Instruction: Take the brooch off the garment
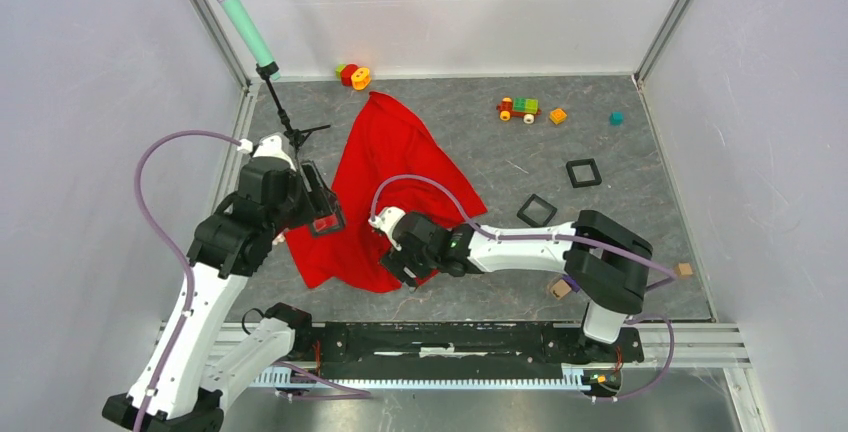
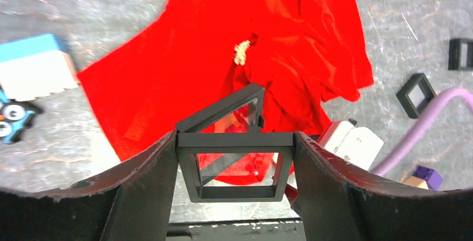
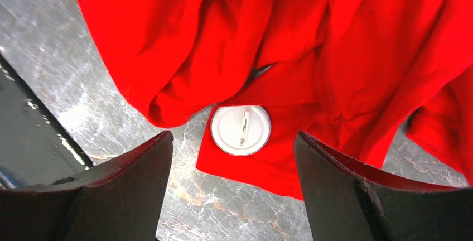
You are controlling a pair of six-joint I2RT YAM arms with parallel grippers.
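The red garment lies spread and creased on the floor. A small gold ornament shows on it in the left wrist view. In the right wrist view a white round disc with a short bar across its face rests on a corner of the cloth. Above that disc my right gripper stands open, fingers apart on both sides. My left gripper is shut on a black-edged clear frame, raised over the garment's left side. From above, the right gripper hides the disc.
Two black square frames lie on the right. Toy blocks sit at the back, and a wooden block at the front right. A green microphone on a stand is at the back left.
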